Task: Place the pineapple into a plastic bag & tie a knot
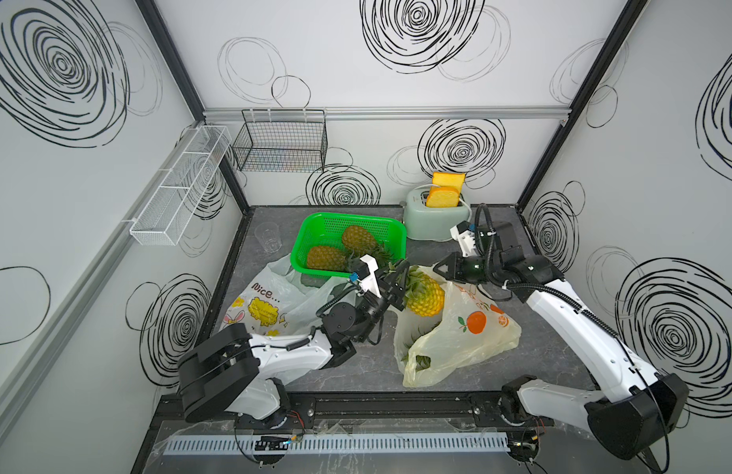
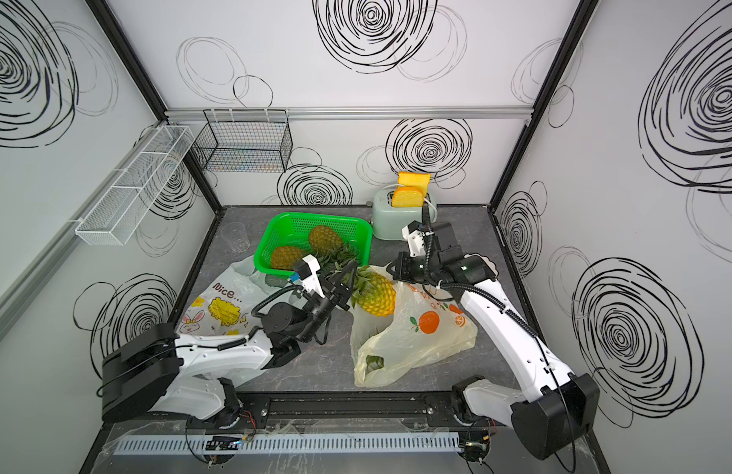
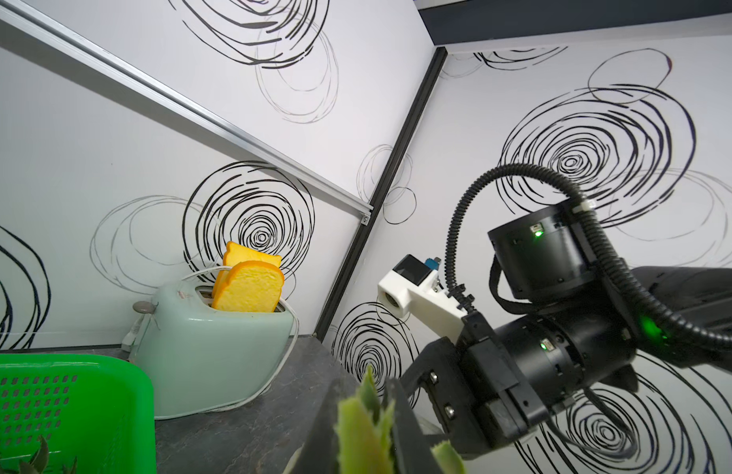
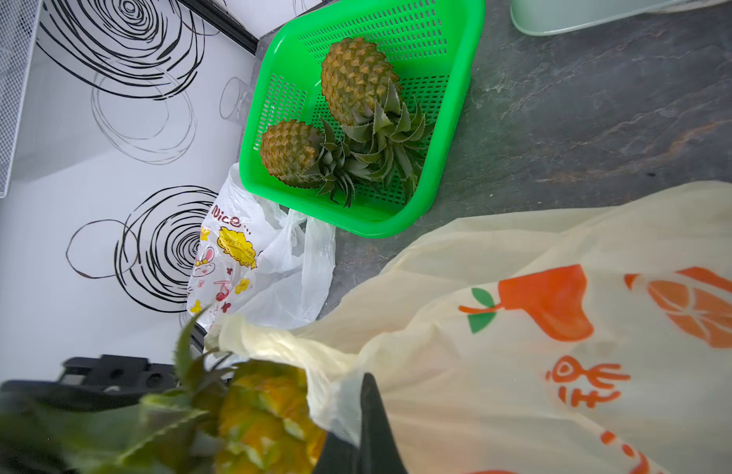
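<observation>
My left gripper (image 1: 400, 281) is shut on the leafy crown of a bright yellow pineapple (image 1: 425, 294), holding it at the mouth of the cream bag with orange fruit prints (image 1: 468, 347). Green leaves fill the space at its fingertips in the left wrist view. My right gripper (image 1: 443, 268) is shut at the bag's upper edge, with thin plastic at its fingers in the right wrist view, beside the pineapple. A white "Nice" bag (image 1: 259, 304) lies at the left.
A green basket (image 1: 310, 229) holding two pineapples stands at the back, beside a mint toaster (image 1: 429, 225) with bread. A clear cup (image 1: 267, 235) is at back left. Wire baskets (image 1: 279, 142) hang on the walls.
</observation>
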